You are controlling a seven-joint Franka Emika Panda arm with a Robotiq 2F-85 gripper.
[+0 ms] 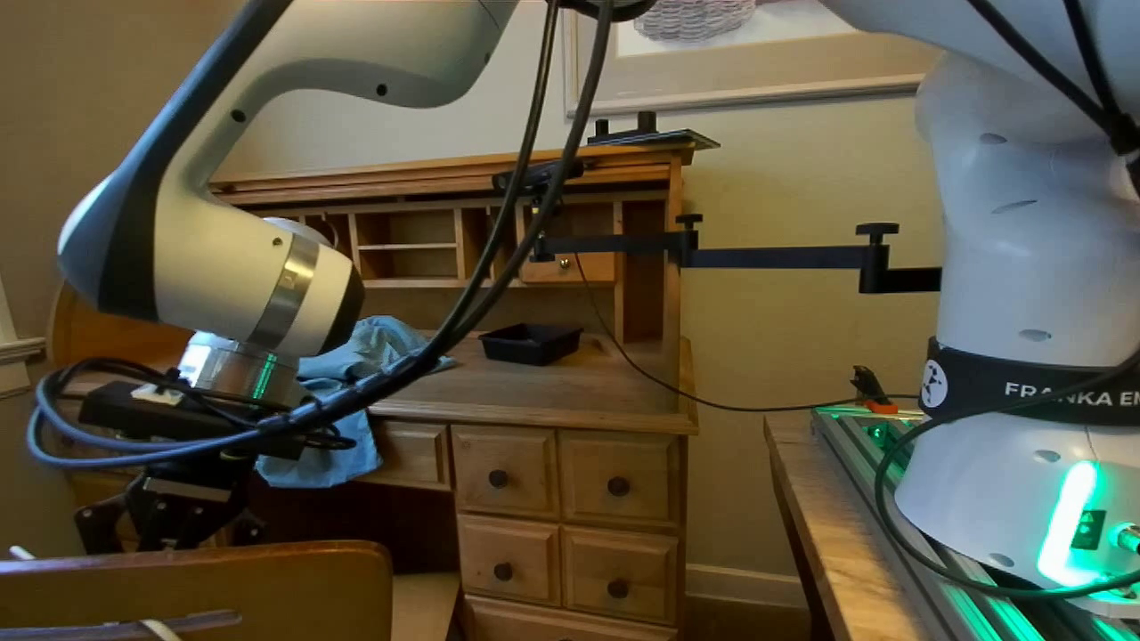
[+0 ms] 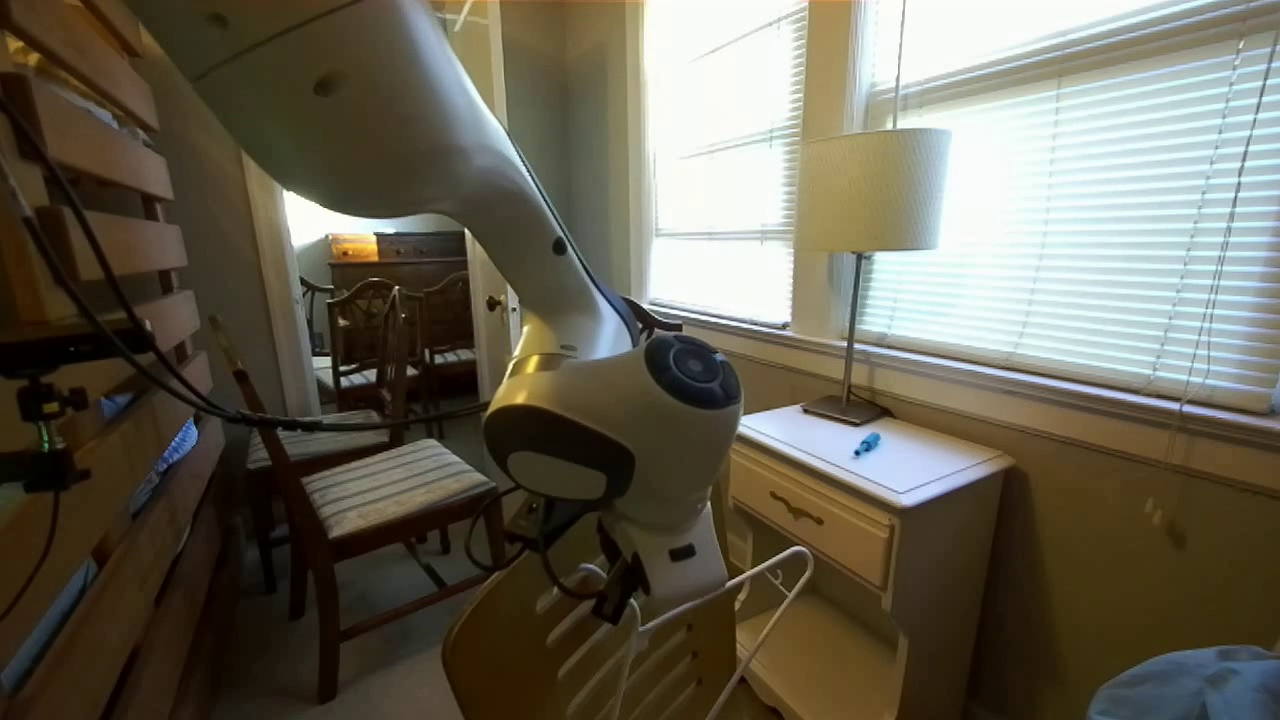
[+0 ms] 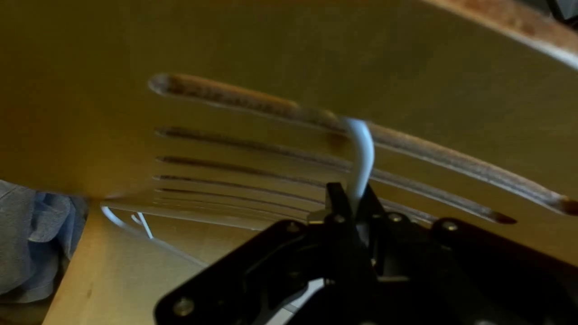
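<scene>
In the wrist view my gripper is shut on a thin white hanger (image 3: 361, 151), whose curved end rises from between the fingertips. This end meets one of the slots in the wooden chair back (image 3: 260, 38); whether it passes through the slot is unclear. The hanger's white frame (image 2: 768, 564) slants beside the slotted chair back (image 2: 492, 642) in exterior view 2. From exterior view 1, the gripper (image 1: 171, 539) is just behind the top edge of the chair back (image 1: 321, 572), with its fingertips hidden.
A blue cloth (image 1: 342, 449) drapes over the wooden desk, near a black tray (image 1: 531, 344). Beside the chair is a white nightstand (image 2: 960, 462) bearing a lamp (image 2: 876, 192) and a small blue item (image 2: 867, 444). A striped-seat chair (image 2: 396, 486) occupies the other side.
</scene>
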